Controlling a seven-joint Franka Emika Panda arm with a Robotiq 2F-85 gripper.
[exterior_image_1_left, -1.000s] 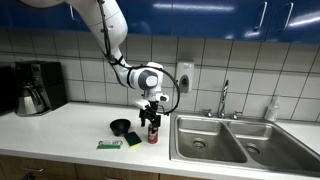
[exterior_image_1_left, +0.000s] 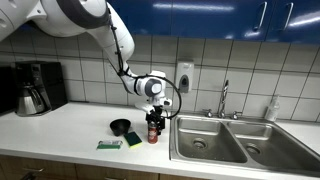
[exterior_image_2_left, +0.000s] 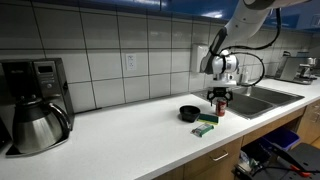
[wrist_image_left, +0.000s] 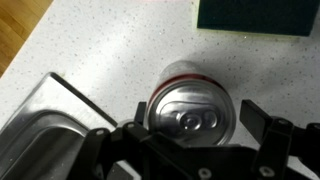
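Note:
A red can (exterior_image_1_left: 152, 134) stands upright on the white counter, left of the sink. From above, the wrist view shows the silver top of this can (wrist_image_left: 191, 111), its pull tab clear. My gripper (exterior_image_1_left: 154, 117) hangs over the can, fingers pointing down, and is open. At the lower edge of the wrist view the black fingers (wrist_image_left: 272, 135) spread to either side of the can's top. Whether they touch its sides cannot be told. In exterior view 2 the can (exterior_image_2_left: 221, 107) is partly covered by the gripper (exterior_image_2_left: 219, 95).
A black bowl (exterior_image_1_left: 121, 127), a dark green sponge (exterior_image_1_left: 134, 140) and a green item (exterior_image_1_left: 109, 145) lie left of the can. The double steel sink (exterior_image_1_left: 207, 139) is close on its right. A coffee maker with a steel jug stands on the counter at far left.
My arm and gripper have shifted slightly right and settled over the can. The can, bowl and sponge stay where they were.

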